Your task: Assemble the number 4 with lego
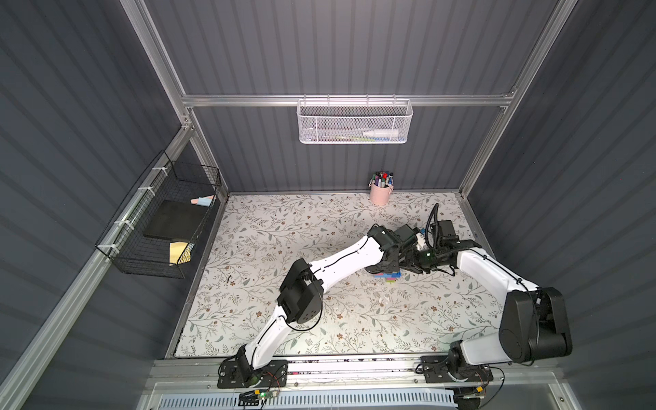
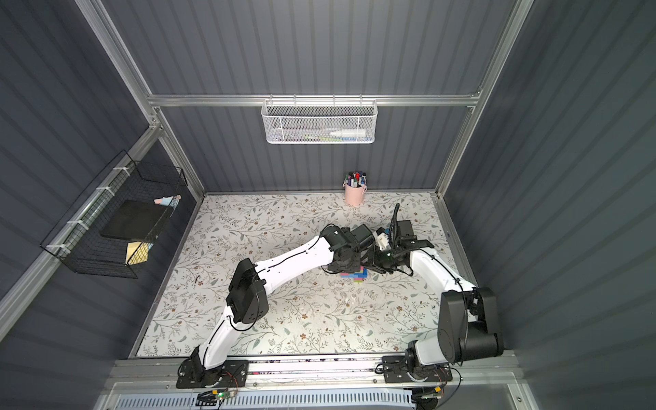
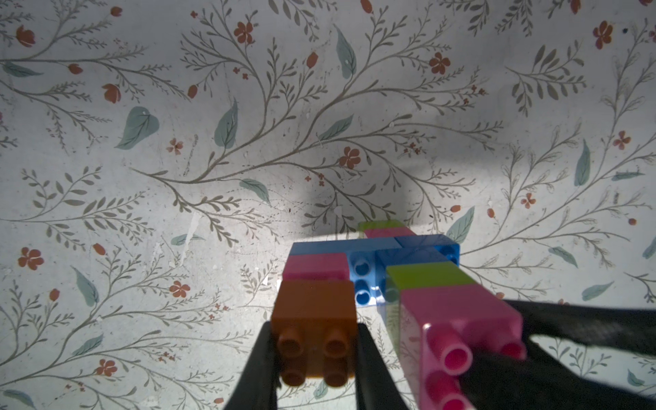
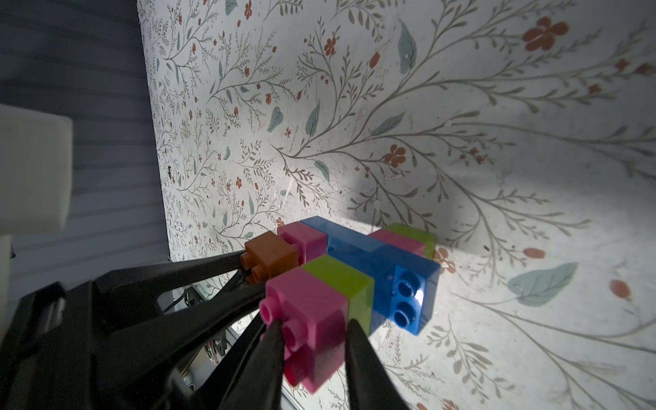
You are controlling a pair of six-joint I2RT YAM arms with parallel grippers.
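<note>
In the left wrist view my left gripper is shut on an orange brick point(image 3: 314, 307), which sits against a pink brick point(image 3: 315, 265) on a blue bar point(image 3: 341, 247). The right wrist view shows the same joined bricks: blue bricks point(image 4: 414, 297), a short green-and-pink piece point(image 4: 410, 239) beyond them, and a nearer branch with a green brick point(image 4: 348, 276) and a pink brick point(image 4: 307, 304). My right gripper is shut on that pink end. In both top views the bricks are largely hidden under the two wrists.
A pink pen cup point(image 1: 380, 194) stands at the back of the table point(image 1: 259, 225). A white mesh basket point(image 1: 354, 123) hangs on the back wall and a black wire basket point(image 1: 157, 218) on the left. The table's left half is mostly clear.
</note>
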